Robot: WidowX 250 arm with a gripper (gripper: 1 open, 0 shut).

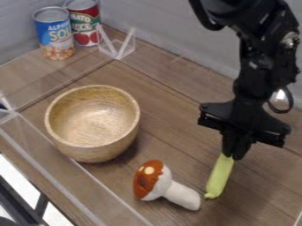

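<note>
My black gripper (236, 146) hangs at the right, its fingertips low over the upper end of a pale green elongated object (220, 177) lying on the wooden table. The fingers look close together; whether anything is between them is hidden. A white mushroom-like object with an orange-brown spotted cap (154, 178) lies left of the green one. A light wooden bowl (92, 143) stands further left.
An Alphabet soup can (55, 33) and a red can (84, 19) stand at the back left by a clear plastic piece (116, 44). Walls bound the back. The table's middle is clear.
</note>
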